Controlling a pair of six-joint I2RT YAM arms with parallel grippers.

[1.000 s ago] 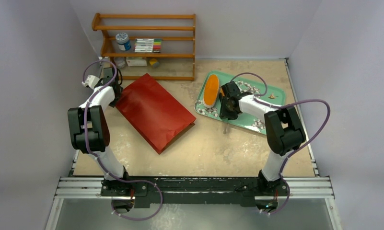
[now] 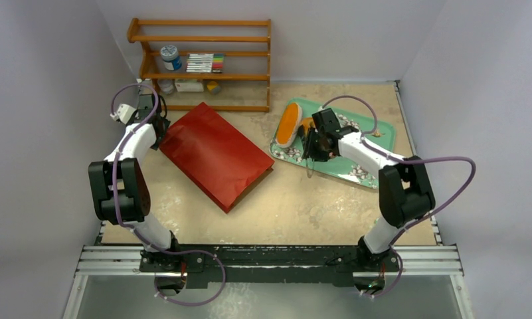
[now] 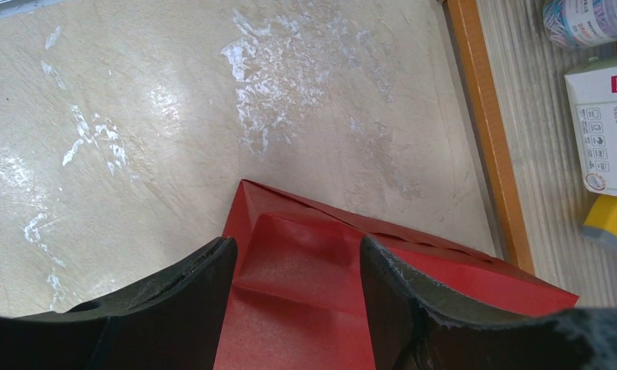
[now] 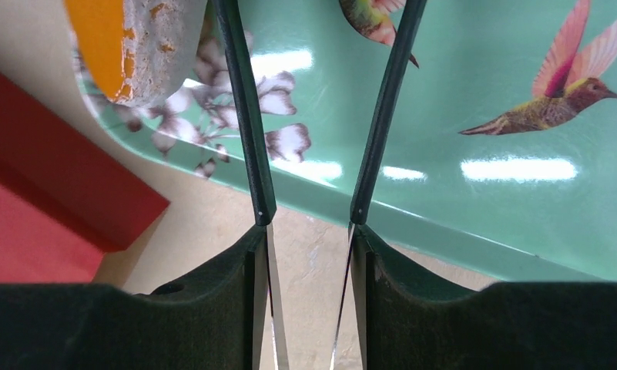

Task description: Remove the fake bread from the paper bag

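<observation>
The red paper bag [image 2: 213, 156] lies slantwise on the table, left of centre; its inside cannot be seen. My left gripper [image 2: 162, 135] is at its upper-left end. In the left wrist view the left fingers [image 3: 201, 277] are apart, with a creased part of the bag [image 3: 305, 250] showing between them. On the green tray lies an orange and white bread [image 2: 289, 125], and another orange piece [image 2: 307, 124] is partly covered. My right gripper [image 2: 311, 149] is open over the tray's left part. Tongs with black arms [image 4: 247, 116] pass between its fingers, spread apart, clear of the bread [image 4: 97, 42].
The green tray [image 4: 459, 239] with bird and flower prints fills the right side. A wooden shelf [image 2: 213, 75] with a jar [image 2: 171, 58] and pens [image 2: 204, 63] stands at the back left. Between bag and tray, the front middle of the table is free.
The bread has tilted a little and shifted left. My right arm and the tongs have moved slightly on the tray. The bag has slid slightly right; my left arm has hardly moved.
</observation>
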